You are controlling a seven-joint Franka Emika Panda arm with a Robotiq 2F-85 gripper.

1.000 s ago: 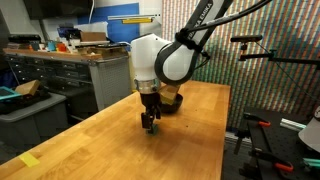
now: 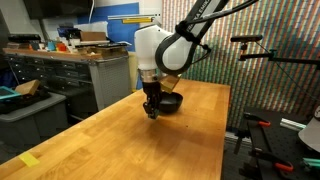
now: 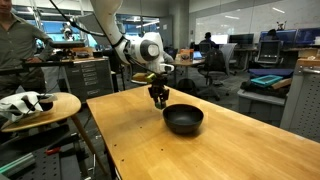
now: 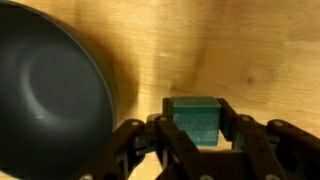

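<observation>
Between the fingers of my gripper is a small green block (image 4: 196,122), seen end-on in the wrist view, and the fingers are shut on it. To the left of it in that view lies a dark round bowl (image 4: 45,95), apart from the block. In exterior view 1 the gripper (image 2: 153,110) hangs over the wooden table, close in front of the bowl (image 2: 171,102). From exterior view 2, the bowl (image 3: 183,119) stands just to the right of the gripper (image 3: 159,105). No contents show in the visible part of the bowl.
Bare wooden tabletop (image 2: 90,140) stretches to the front and left. A strip of yellow tape (image 2: 29,158) lies near its left edge. A tool chest (image 2: 55,70) stands behind, and a person (image 3: 38,55) is beyond the table at left.
My gripper has risen a little from near the tabletop and moved slightly toward the bowl, with the green block held. The bowl has not moved.
</observation>
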